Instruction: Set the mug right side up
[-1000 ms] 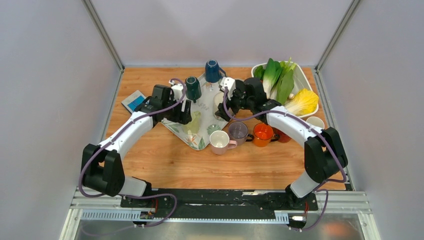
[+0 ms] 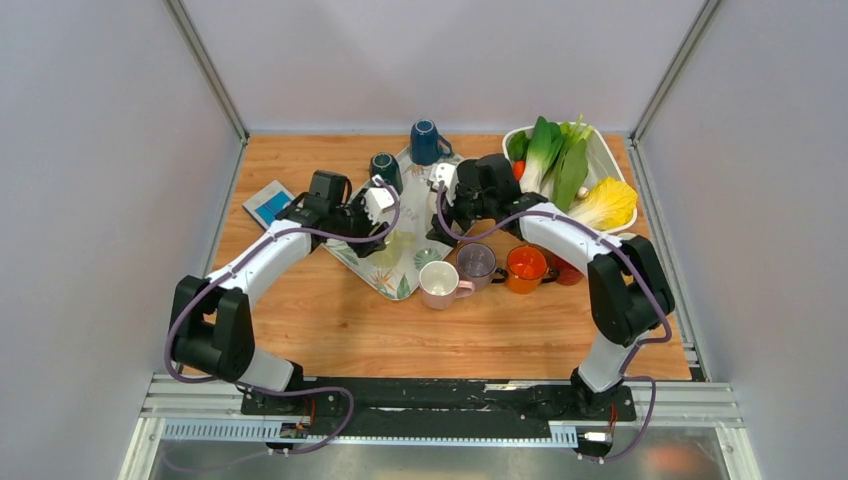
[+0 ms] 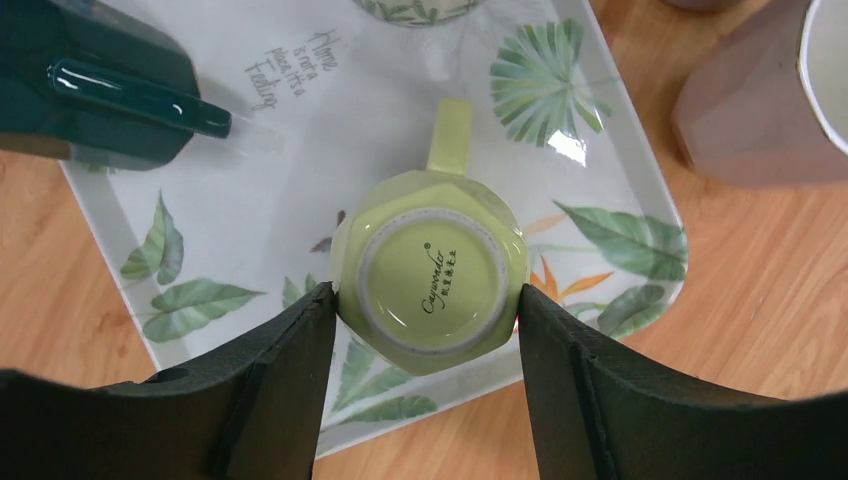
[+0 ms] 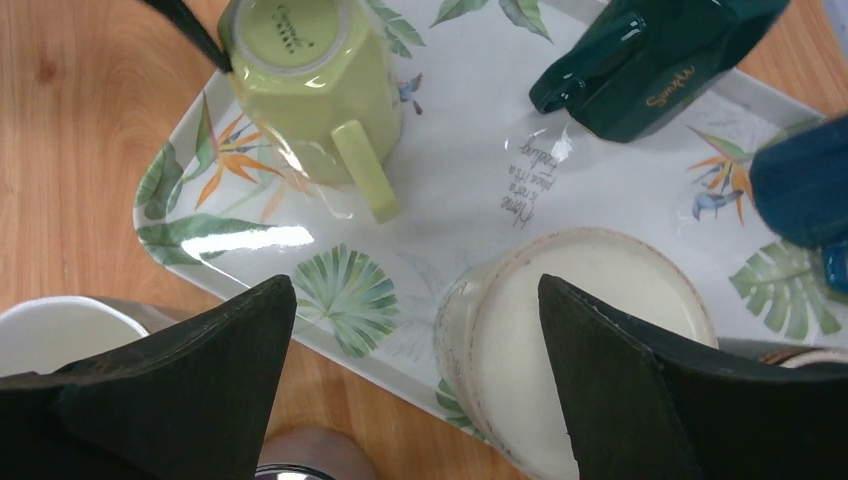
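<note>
A pale yellow-green mug [image 3: 433, 280] stands upside down on the patterned tray [image 2: 398, 290], its base facing up and its handle pointing away in the left wrist view. My left gripper is open above it, a fingertip at either side of the base; whether they touch cannot be told. In the top view the left hand partly covers this mug [image 2: 398, 243]. My right gripper hangs open over the tray, with one finger in front of a cream-coloured mug [image 4: 610, 290]. One left finger [image 4: 190, 30] shows beside the green mug in the right wrist view.
Dark green [image 2: 385, 170] and blue [image 2: 424, 142] mugs are inverted at the tray's back. Pink [image 2: 438, 285], grey-purple [image 2: 476, 262] and orange [image 2: 525, 268] mugs line the front right. A vegetable basket [image 2: 625, 178] fills the back right; the front table is clear.
My left gripper has moved right and turned, coming over the green mug, which is now more covered from above. The right arm has shifted slightly left.
</note>
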